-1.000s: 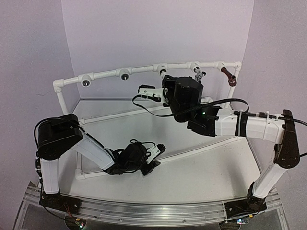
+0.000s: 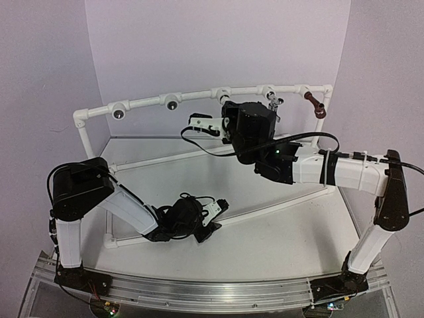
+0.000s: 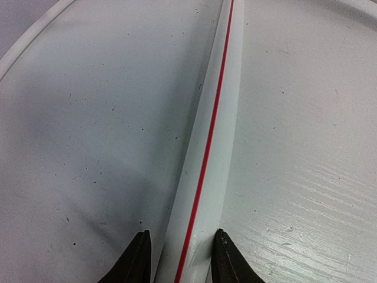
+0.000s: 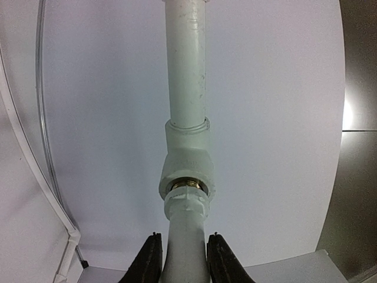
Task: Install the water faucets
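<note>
In the right wrist view, my right gripper is shut on a white faucet (image 4: pixel 187 236). The faucet's collar meets the mouth of a white tee fitting (image 4: pixel 187 162), with a little brass thread showing between them; how deep it sits is hidden. From above, my right arm covers most of this faucet, under the middle tee (image 2: pixel 220 93). My left gripper is shut on the frame's lower front pipe (image 3: pixel 203 159), marked with a red line. A silver faucet (image 2: pixel 275 101) and a brown faucet (image 2: pixel 315 105) sit at the tees to the right.
Two tees on the left, the outer one (image 2: pixel 118 110) and the inner one (image 2: pixel 171 102), have open mouths. The white pipe frame (image 2: pixel 142 103) stands over a bare white board (image 2: pixel 291 245). A metal rail (image 2: pixel 199 291) runs along the front.
My right gripper and forearm have shifted slightly up and to the left in the top view. The left arm has stayed still on the front pipe.
</note>
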